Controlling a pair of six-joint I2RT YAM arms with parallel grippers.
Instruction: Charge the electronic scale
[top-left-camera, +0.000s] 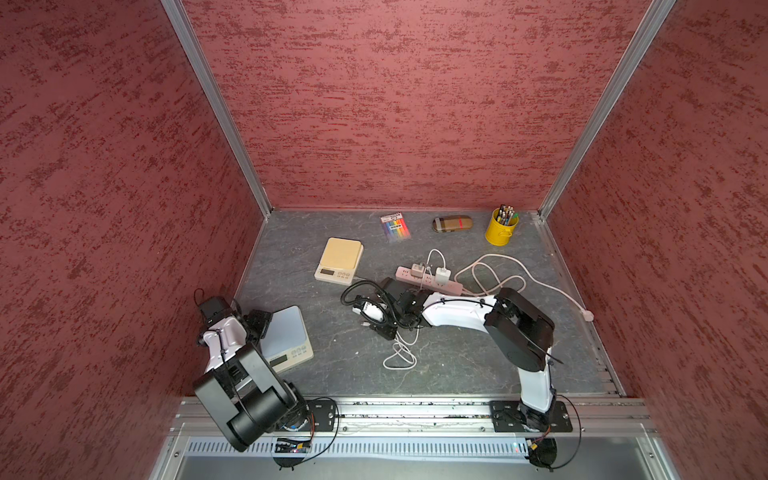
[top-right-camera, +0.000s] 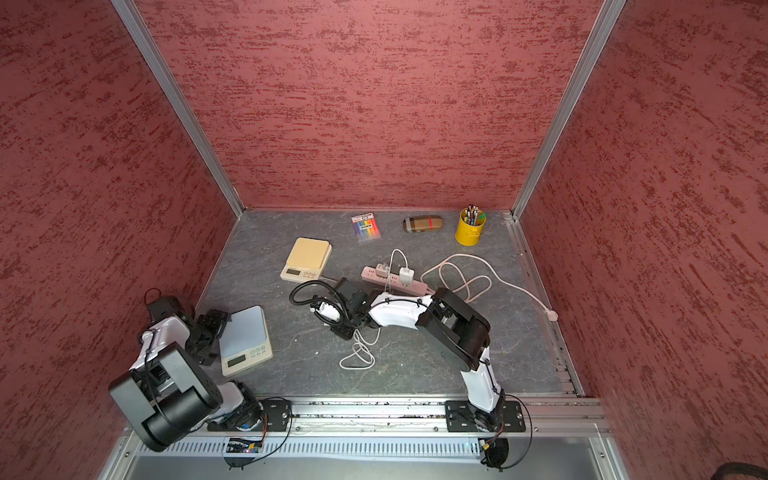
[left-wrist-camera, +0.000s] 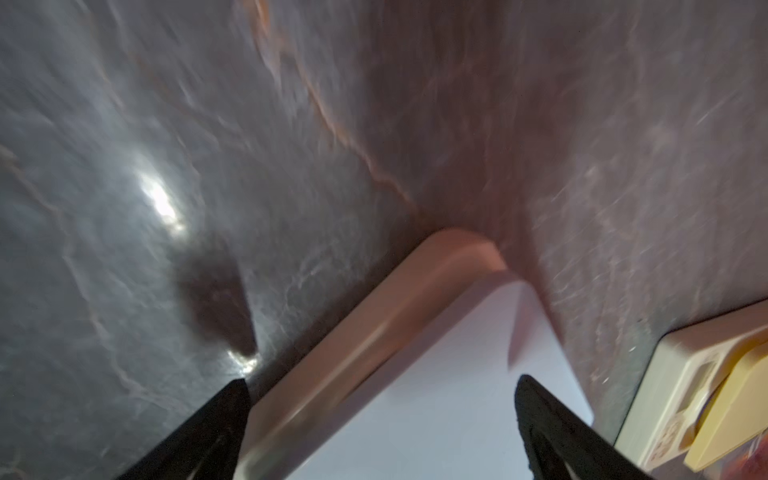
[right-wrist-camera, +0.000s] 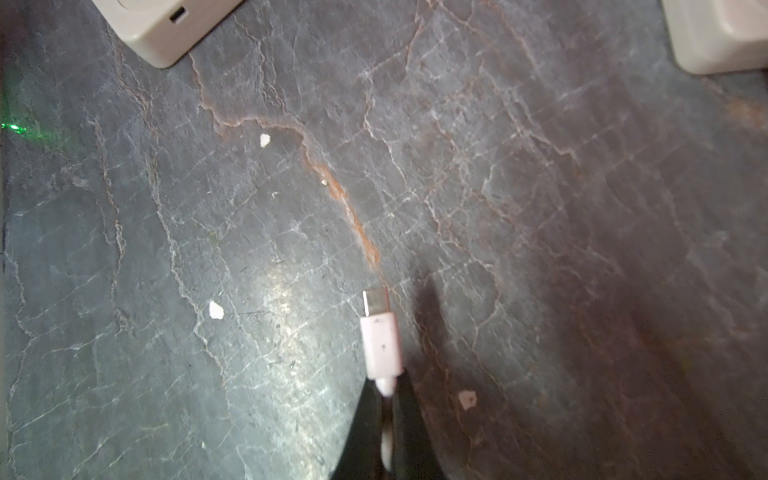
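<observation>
A scale with a pale blue-grey top (top-left-camera: 285, 332) lies at the left of the table, its display toward the front. My left gripper stands open over this scale (left-wrist-camera: 448, 408), one finger on each side of its plate edge, holding nothing. Mid-table, my right gripper is shut on a thin white cable just behind its USB-C-type plug (right-wrist-camera: 381, 344); the metal tip points away from the fingers. A small dark port (right-wrist-camera: 177, 14) shows on the side of a scale at the upper left of the right wrist view. The plug is apart from it.
A yellow-topped scale (top-left-camera: 340, 257) sits behind. The pink power strip (top-left-camera: 409, 276) carries a white adapter (top-left-camera: 442, 275). Loose white cable (top-left-camera: 400, 366) lies below the right gripper. Pencil case (top-left-camera: 453, 224), pen box (top-left-camera: 395, 227) and yellow bucket (top-left-camera: 497, 234) stand along the back.
</observation>
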